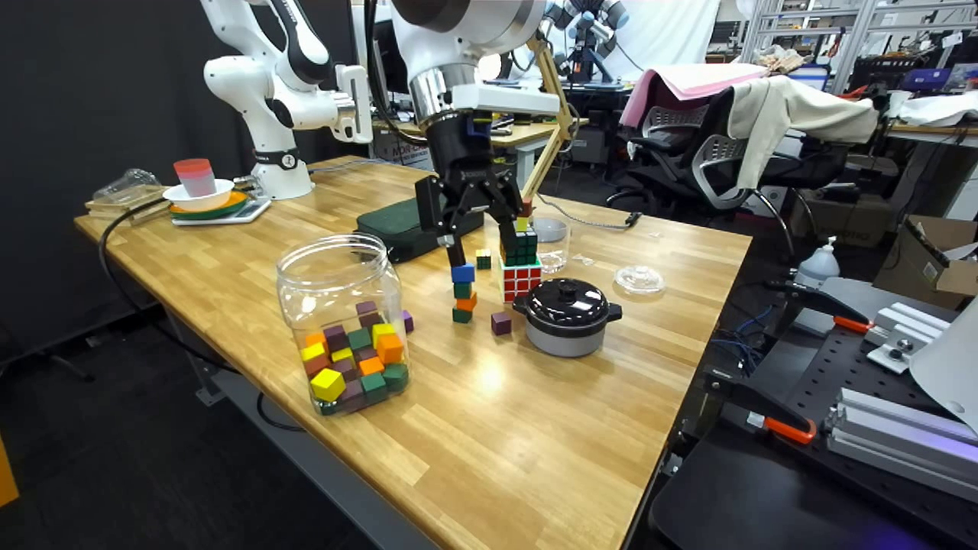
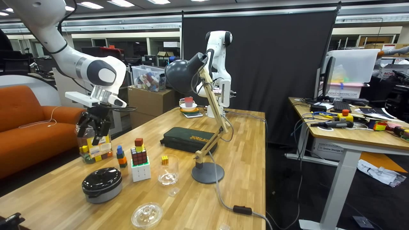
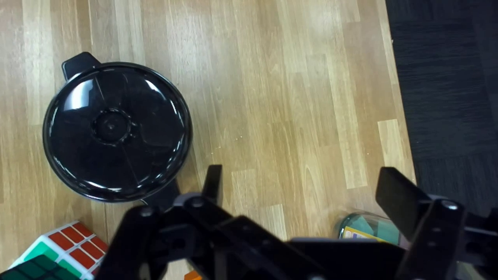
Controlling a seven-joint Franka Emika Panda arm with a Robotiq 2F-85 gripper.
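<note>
My gripper [image 1: 481, 249] is open, with nothing between its fingers. In exterior view 1 its fingertips appear just above the block tower and beside the stacked cubes. A small tower of blocks [image 1: 464, 289] has a blue block on top, then green and orange ones. Beside it, a dark puzzle cube [image 2: 139, 156] rests on a larger white-framed cube [image 2: 141, 172], with yellow and red blocks on top. A lidded black pot [image 3: 116, 133] fills the left of the wrist view. A clear jar [image 1: 335, 302] of several coloured blocks stands at the table's near side.
One purple block [image 1: 500, 322] lies between tower and pot. A glass [image 2: 167, 172], a clear lid [image 2: 147, 215], a desk lamp [image 2: 207, 173] and a dark green case [image 2: 189, 138] occupy other spots. Table surface [image 1: 513, 431] in front of the pot is clear.
</note>
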